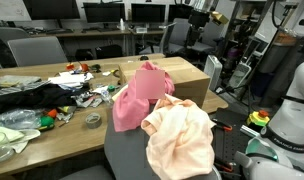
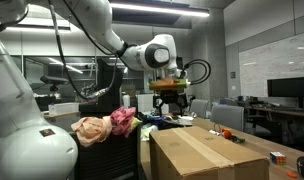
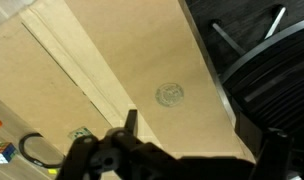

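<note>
A large brown cardboard box (image 2: 214, 160) stands closed on the table. My gripper (image 2: 170, 104) hangs above it, apart from it, with fingers pointing down. Seen from the wrist, the gripper is open with nothing between its fingers. Below it the box top (image 3: 152, 60) fills most of the view, with a seam along it and a round mark (image 3: 169, 94). In exterior view 1 the gripper (image 1: 192, 42) is small and dark, so its fingers are hard to make out.
A pink cloth (image 1: 146, 88) and a peach cloth (image 1: 182, 137) lie beside the box, on the robot's side. Tools and dark clutter (image 1: 42, 98) cover the wooden table. A chair (image 2: 232, 118) stands behind the box. Clear air surrounds the gripper.
</note>
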